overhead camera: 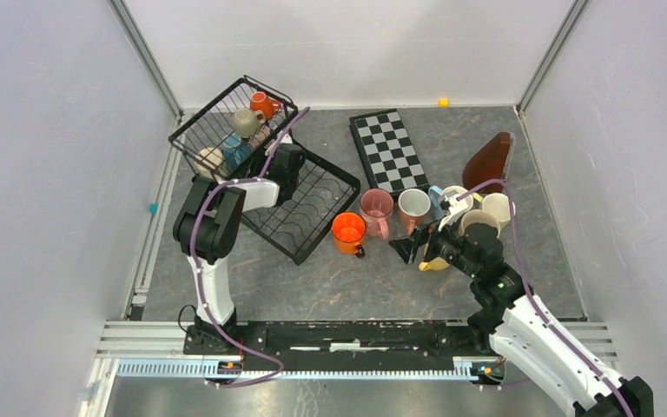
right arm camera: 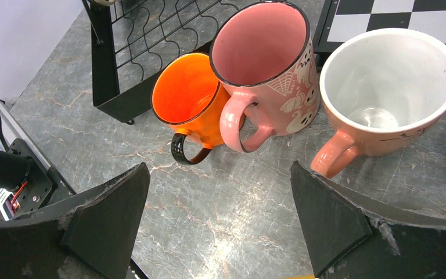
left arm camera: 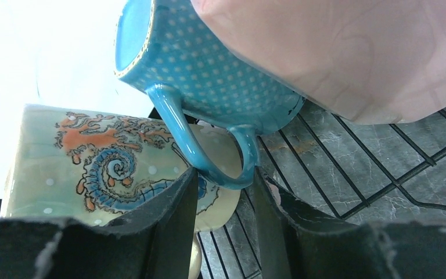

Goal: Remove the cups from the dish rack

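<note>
In the upper tier of the dish rack (overhead camera: 193, 139), a blue dotted cup (left arm camera: 220, 75) lies tilted, its handle at the fingertips of my open left gripper. One cannot tell whether the pads touch that handle. A cream cup with a dragon pattern (left arm camera: 110, 168) lies beside it, and a pale pink cup (left arm camera: 348, 58) is on the other side. Farther back in the tier are a beige cup (overhead camera: 245, 122) and an orange-red cup (overhead camera: 262, 104). Over the table my right gripper is open and empty, facing an orange cup (right arm camera: 189, 93), a pink cup (right arm camera: 267, 52) and a peach-white cup (right arm camera: 377, 99).
The rack's lower tier (overhead camera: 304, 208) looks empty. A checkered board (overhead camera: 391, 148) and a brown object (overhead camera: 488, 162) lie toward the back. More cups, including a white one (overhead camera: 497, 207), crowd around the right gripper. Front middle table is clear.
</note>
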